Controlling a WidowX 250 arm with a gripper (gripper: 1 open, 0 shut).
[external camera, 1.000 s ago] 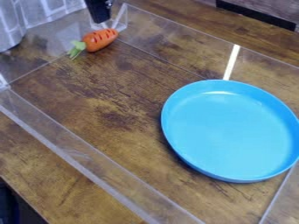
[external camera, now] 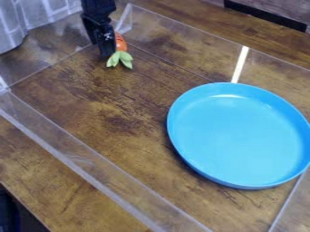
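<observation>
The black gripper point(external camera: 107, 38) reaches down from the top edge at the upper left, its fingers against the left side of the orange carrot point(external camera: 119, 43), open as far as can be seen. The carrot's green leaves point(external camera: 119, 60) point toward the front of the table. The gripper hides part of the carrot.
A large blue plate point(external camera: 237, 134) lies on the wooden table at the right. Clear plastic edges run along the left and front of the surface. White crumpled material point(external camera: 20, 18) sits at the top left. The middle of the table is bare.
The gripper has come down onto the carrot, and the carrot has turned and shifted right, so its leaves now point toward the front rather than to the left.
</observation>
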